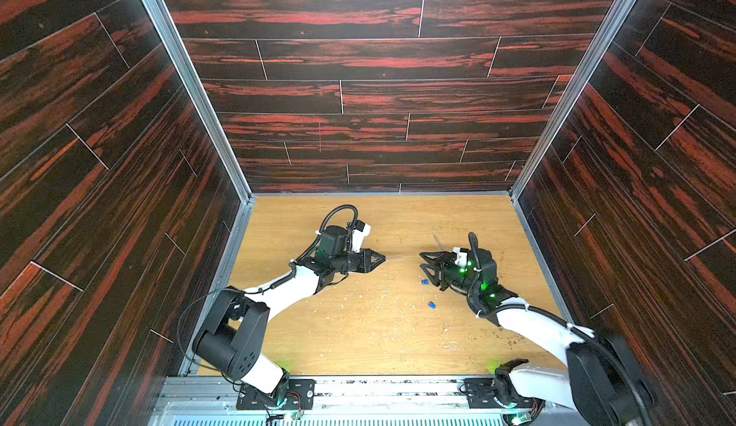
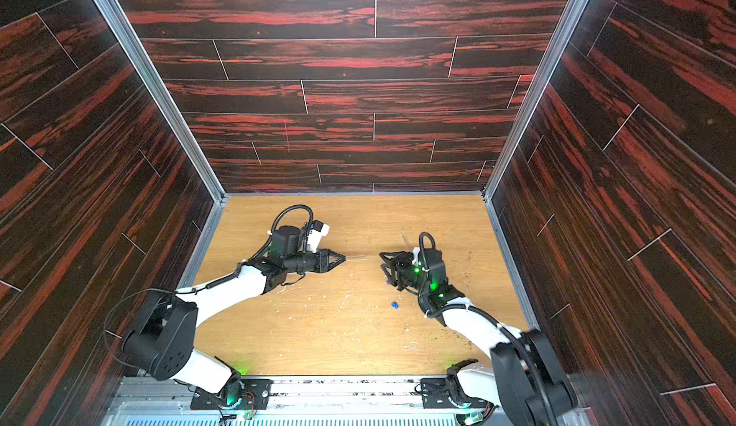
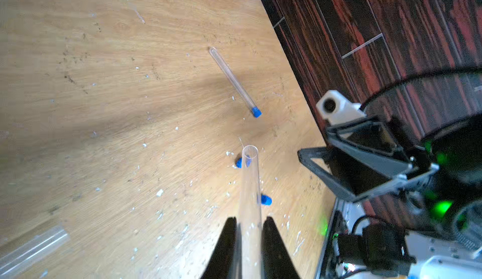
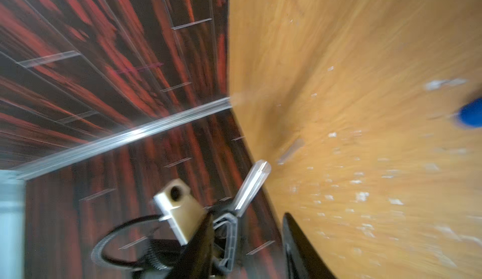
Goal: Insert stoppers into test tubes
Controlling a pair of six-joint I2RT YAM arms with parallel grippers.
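Observation:
My left gripper is shut on a clear test tube (image 3: pixel 250 193), whose mouth is uncovered and points toward the right arm. My right gripper stands open with its fingers spread and nothing between them, to the right of that tube's mouth. Two loose blue stoppers lie on the table below: one stopper (image 3: pixel 238 163) shows partly behind the held tube, and the second stopper (image 1: pixel 431 305) is nearer the front. Farther back lies another tube (image 3: pixel 232 79) with a blue stopper (image 3: pixel 256 112) in its end.
An unstoppered-looking clear tube (image 3: pixel 35 251) lies at the lower left of the left wrist view, its other end out of frame. White specks litter the wooden table (image 1: pixel 368 341). Dark wood-patterned walls enclose it; the back of the table is bare.

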